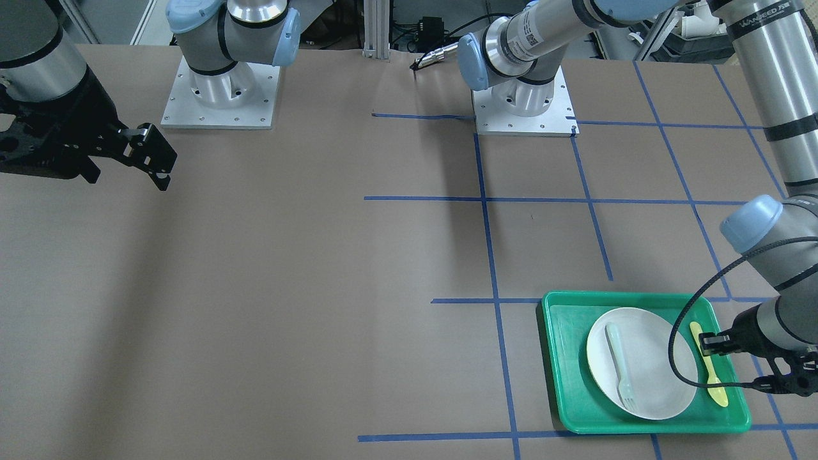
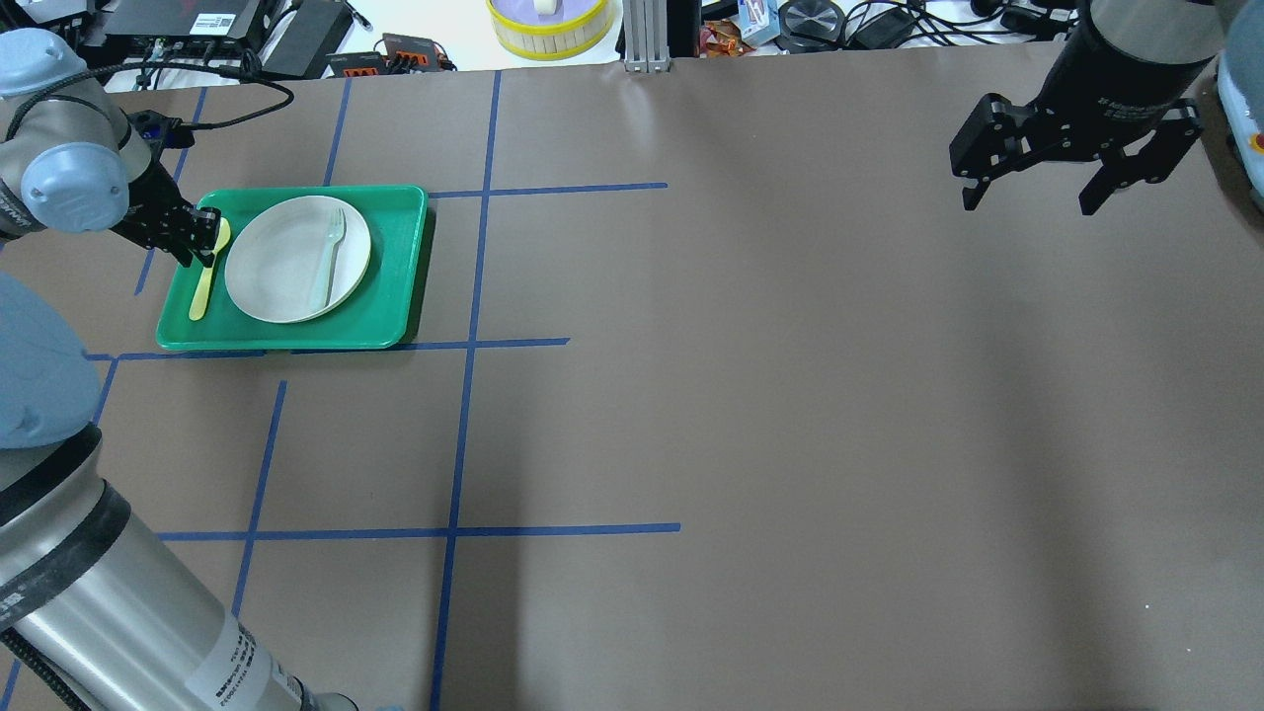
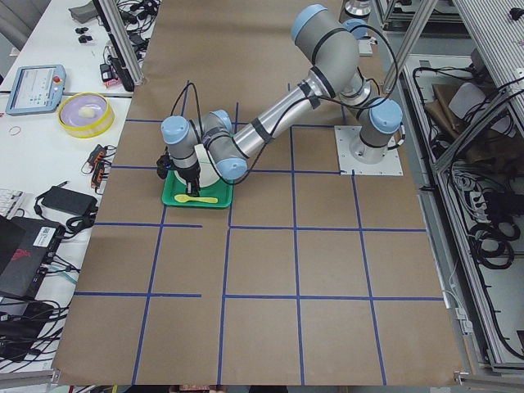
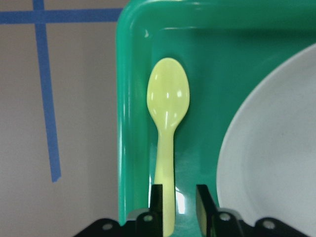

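Note:
A green tray (image 1: pixel 567 360) holds a white plate (image 1: pixel 659 360), a pale fork (image 1: pixel 621 360) on the plate, and a pale yellow spoon (image 4: pixel 168 94) along the tray's side beside the plate. My gripper is over the spoon's handle end, fingers apart with nothing held between them; the left finger overlaps the handle in the left wrist view, the right one is close to the plate's rim. Height above the spoon is unclear.
A second arm's dark gripper (image 2: pixel 1066 166) hangs on the far side of the table. The brown table (image 2: pixel 829 415) between is clear, with blue tape lines. Cables and equipment lie beyond the table edge.

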